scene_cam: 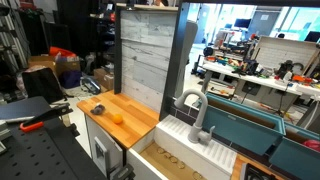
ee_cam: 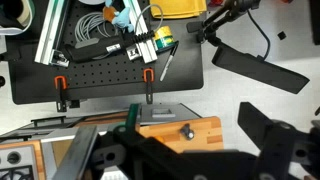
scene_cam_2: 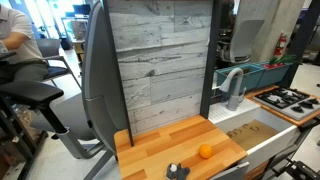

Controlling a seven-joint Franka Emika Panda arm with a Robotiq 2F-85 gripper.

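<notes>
A small orange round object [scene_cam_2: 205, 151] rests on the wooden countertop [scene_cam_2: 160, 150]; in exterior view 1 the same orange object [scene_cam: 116, 118] is near the counter's middle. A small grey-and-black item [scene_cam_2: 176, 171] sits nearer the counter's front left. Looking down in the wrist view, my gripper stands open, with dark fingers far apart at the lower left and right. Between them show the floor and part of the wooden counter [ee_cam: 207, 136] with a small metallic item [ee_cam: 187, 131]. Neither exterior view clearly shows the gripper.
Beside the counter are a grey faucet [scene_cam_2: 235, 88] and an open drawer [scene_cam: 170, 160]. White wood panelling [scene_cam_2: 165, 70] rises behind. A black cart surface [ee_cam: 110, 72] holds cables, tape and tools. An office chair [scene_cam_2: 75, 115] stands at left.
</notes>
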